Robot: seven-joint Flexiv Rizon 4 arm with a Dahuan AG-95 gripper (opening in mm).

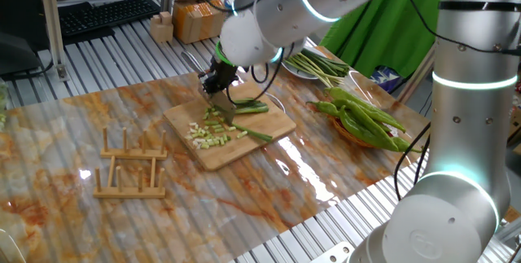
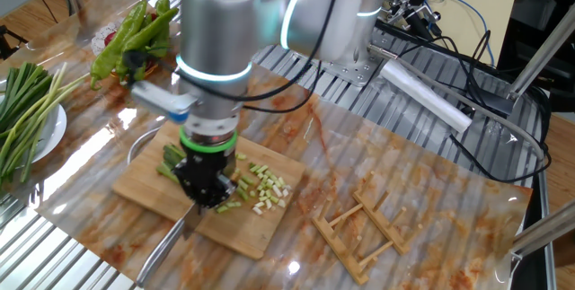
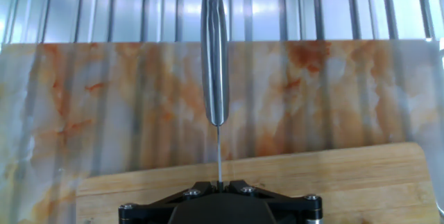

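Observation:
My gripper is shut on a knife (image 3: 215, 57), whose metal handle points away from the fingers in the wrist view. The blade (image 1: 222, 104) hangs down over the wooden cutting board (image 1: 264, 129); whether its edge touches the wood is unclear. Small chopped green and white pieces (image 2: 269, 188) lie on the board beside the blade. Longer green stalks (image 1: 251, 107) rest toward the back of the board, partly hidden by the arm in exterior view 2.
A wooden peg rack (image 1: 130, 191) stands left of the board in exterior view 1. Green peppers (image 1: 358, 120) fill a basket to the right. Uncut long greens (image 2: 27, 110) lie on a white plate (image 2: 51, 137). Bare tabletop separates rack and board.

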